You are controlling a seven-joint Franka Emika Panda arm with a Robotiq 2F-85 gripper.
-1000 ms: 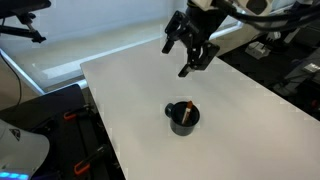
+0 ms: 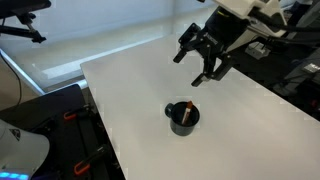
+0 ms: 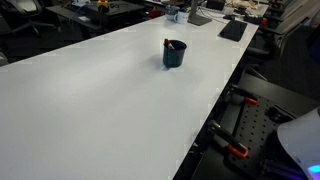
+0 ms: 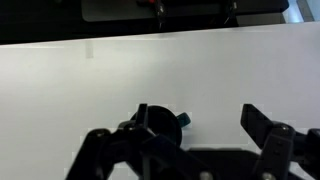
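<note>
A dark mug stands upright on the white table, its handle toward the left in exterior view 1. A slim orange-brown stick, perhaps a marker, leans inside it and pokes above the rim. The same mug and stick show in exterior view 2. My gripper hangs above the table, apart from the mug, with its fingers spread and nothing between them. From the wrist, the mug appears beyond the open fingers, partly hidden by the gripper body. A small teal piece shows at its right edge.
White tabletop surrounds the mug, broadly clear. A dark frame with red-tipped clamps borders the table near the robot base. Assorted items, including a small pale container, sit beyond the far edge.
In exterior view 1 my gripper has drifted right and slightly downward, staying open. The mug and stick have not moved.
</note>
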